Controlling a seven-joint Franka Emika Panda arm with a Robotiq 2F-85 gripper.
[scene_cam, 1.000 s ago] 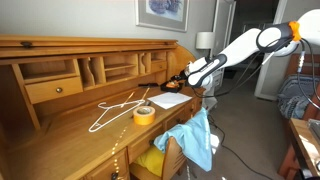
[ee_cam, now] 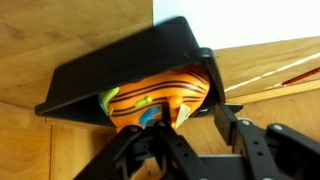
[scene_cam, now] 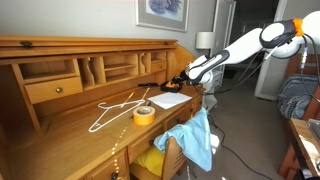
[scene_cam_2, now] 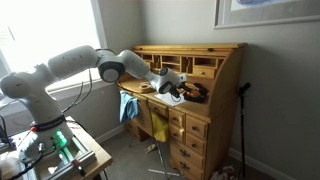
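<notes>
A black open container fills the upper left of the wrist view, an orange patterned packet inside it. My gripper is at its lower right corner, the dark fingers apart. One finger lies over the packet's edge and the other by the container's right end; contact cannot be made out. In exterior view 1 the container sits at the desk's far end with the gripper just over it. From the other side, exterior view 2 shows the container beside the gripper.
White paper lies on the desktop near the container. A roll of orange tape and a white hanger are farther along the desk. A blue cloth hangs at the front. Cubbyholes rise along the back.
The arm and gripper have shifted slightly near the container over the last second. The desk items have not visibly moved.
</notes>
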